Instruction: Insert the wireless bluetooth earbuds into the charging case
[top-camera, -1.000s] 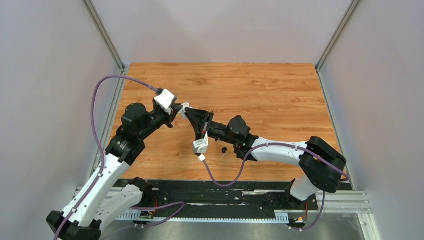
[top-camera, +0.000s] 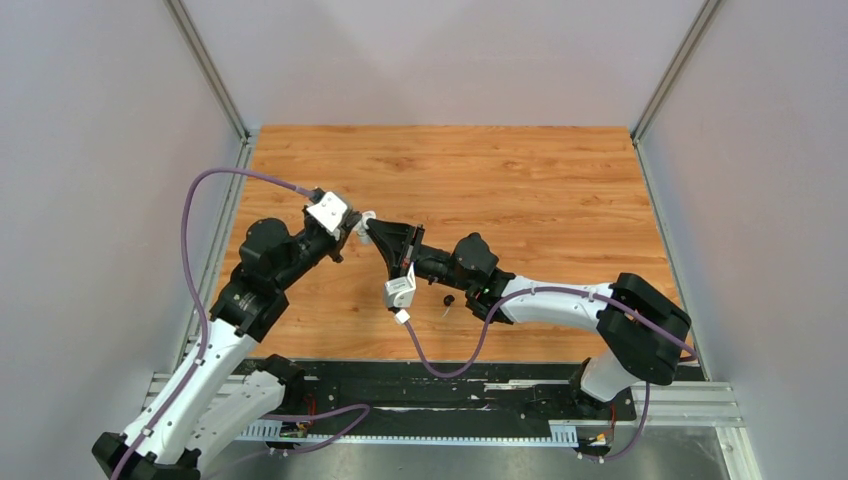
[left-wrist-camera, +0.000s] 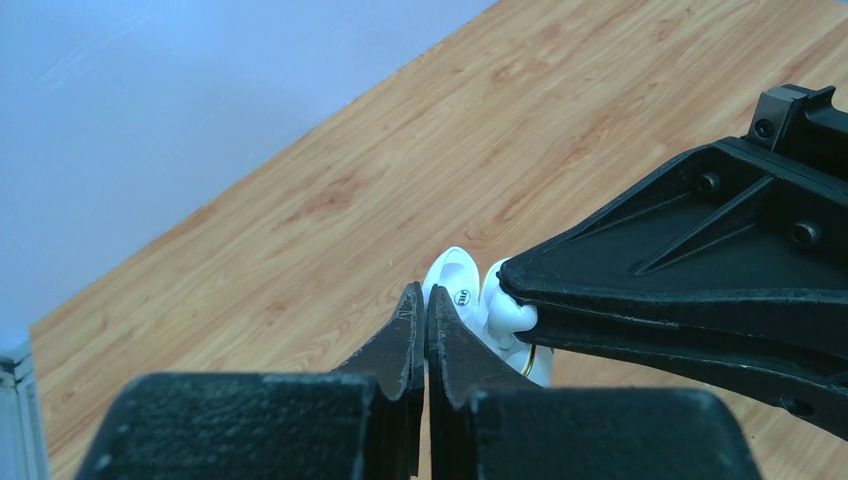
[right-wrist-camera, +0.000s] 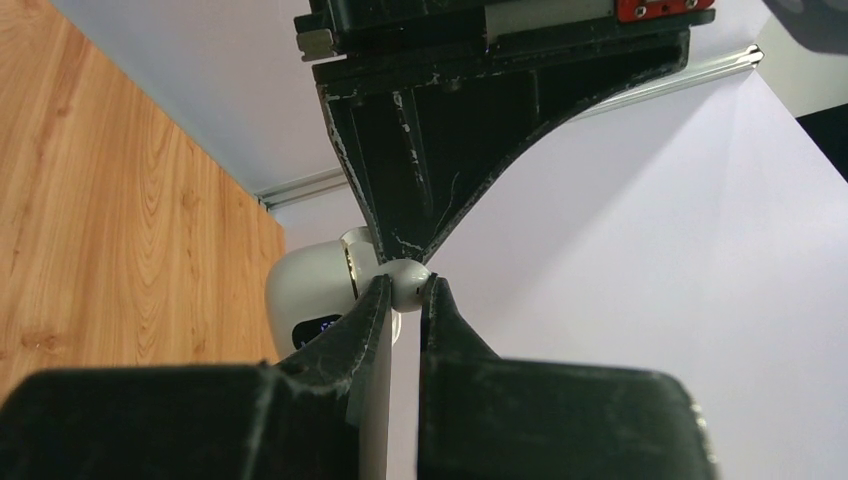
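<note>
A white charging case (left-wrist-camera: 540, 366) with its lid (left-wrist-camera: 455, 274) raised is held above the table, and my left gripper is shut on it. In the right wrist view the rounded case body (right-wrist-camera: 305, 285) shows a small dark display. My right gripper is shut on a white earbud (right-wrist-camera: 405, 284), whose rounded end shows between the fingertips. The earbud (left-wrist-camera: 512, 316) is right at the case's open side in the left wrist view. Whether it sits in a slot is hidden. From above, both grippers meet around the case (top-camera: 364, 226).
The wooden table (top-camera: 520, 190) is mostly bare. A small dark object (top-camera: 449, 300) lies on it in front of the right gripper. Pale walls (top-camera: 120, 150) enclose the sides. Purple cables (top-camera: 440, 375) loop along both arms.
The left gripper has shifted slightly toward the front of the table, its cable sinking with it. The right arm has barely moved.
</note>
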